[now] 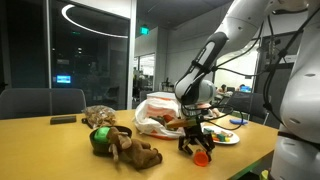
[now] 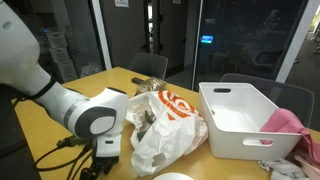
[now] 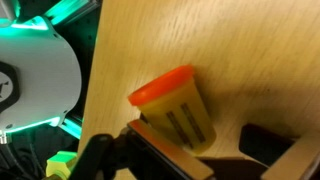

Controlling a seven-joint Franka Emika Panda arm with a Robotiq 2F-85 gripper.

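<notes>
A small yellow bottle (image 3: 182,115) with a red-orange cap (image 3: 162,84) appears to lie on its side on the wooden table. Exterior view 1 shows its orange end (image 1: 202,158) close to the table's right edge. Just above and around it, my gripper (image 1: 195,144) points down with its fingers apart. In the wrist view the bottle reaches toward the gap, nearer the left finger; a dark finger pad (image 3: 265,144) stands clear on the right. Whether either finger touches the bottle I cannot tell. Exterior view 2 has the bottle hidden behind the arm.
Near the arm are a white plate (image 1: 220,136) with colourful items and a white-and-red plastic bag (image 2: 160,128). A brown plush toy (image 1: 135,151) lies beside a dark bowl (image 1: 101,145). A white bin (image 2: 245,145) stands farther off. The table's left part holds a dark rectangular object and a clear snack bag.
</notes>
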